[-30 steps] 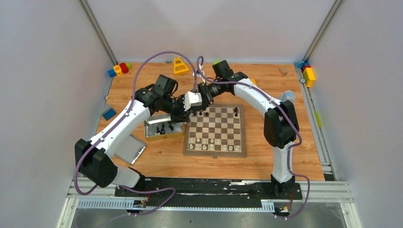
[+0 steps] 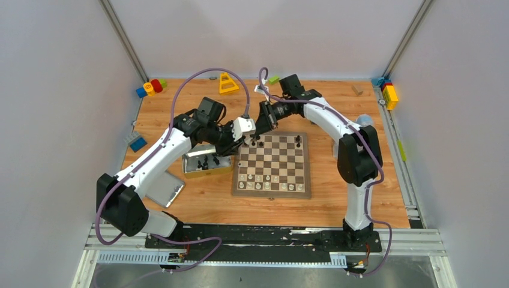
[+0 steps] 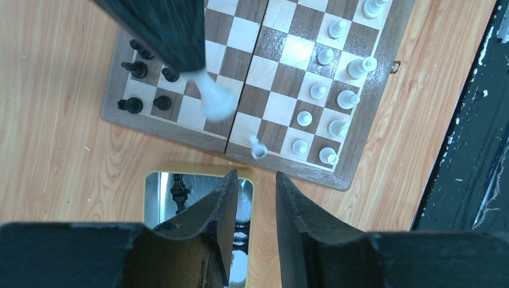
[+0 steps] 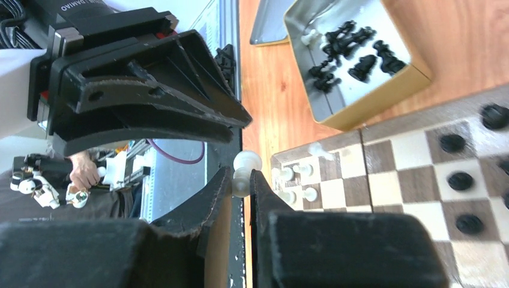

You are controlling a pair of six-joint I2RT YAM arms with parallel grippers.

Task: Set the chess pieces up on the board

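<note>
My right gripper is shut on a white chess piece, held above the chessboard [image 2: 305, 168]; it also shows at the top of the left wrist view, the piece [image 3: 217, 99] pointing out from it. My left gripper hangs beside it over the box's edge, fingers parted a little with nothing seen between. White pieces [image 3: 362, 67] stand along the board's near side, black pieces [image 3: 137, 69] on part of the far side. An open box [image 4: 420, 69] left of the board holds black pieces [image 4: 362, 67] and some white ones.
A metal lid [image 2: 163, 187] lies front left. Coloured blocks [image 2: 156, 85] and a yellow triangle [image 2: 229, 89] sit along the back. A clear cup [image 2: 365, 120] is at the right, behind the right arm. Bare table lies in front of the board.
My right arm has shifted right and toward the back in the top view, drawing its gripper away from the left one. The left arm has barely moved.
</note>
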